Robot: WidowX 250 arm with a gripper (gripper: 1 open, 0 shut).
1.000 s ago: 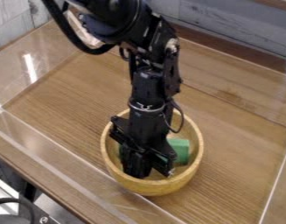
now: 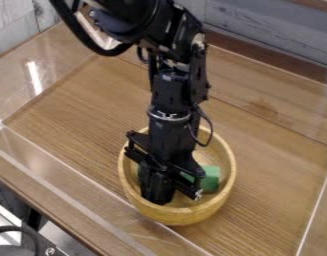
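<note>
A yellow round bowl [image 2: 185, 212] sits on the wooden surface near the lower middle. My black arm reaches down into it, and the gripper [image 2: 163, 182] is inside the bowl, its fingers low against the near-left part. A green object [image 2: 210, 179] lies in the bowl at the right, partly hidden by the gripper. Whether anything is between the fingers is hidden; the gripper looks shut, though the fingertips are hard to make out.
The wooden table [image 2: 259, 130] is clear around the bowl. A pale wall runs along the back, and the table's left edge has cables beside it at the lower left.
The arm and gripper have shifted slightly, and the bowl sits a little to the right of where it was. The green object is now more covered by the gripper.
</note>
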